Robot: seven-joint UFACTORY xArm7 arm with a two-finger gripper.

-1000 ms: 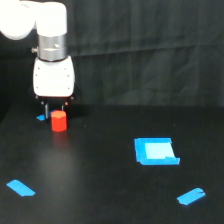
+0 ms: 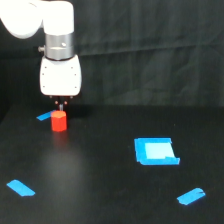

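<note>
A small red block (image 2: pixel 59 121) stands upright on the dark table at the left. Just above it, or slightly behind, hangs the white arm's gripper (image 2: pixel 61 104), pointing down. Its dark fingers look close together against the black backdrop. They are too small and dim to show whether the fingers are shut or merely turned. Whether they touch the block's top cannot be made out.
On the right, blue tape frames a white square (image 2: pixel 158 151). Blue tape strips lie at the front left (image 2: pixel 20 188), the front right (image 2: pixel 191 196) and behind the block (image 2: pixel 45 116). The table's middle is clear.
My arm has shifted a little to the right, bringing the gripper over the block. The fingers, spread wide before, now look much closer together. The block looks unmoved.
</note>
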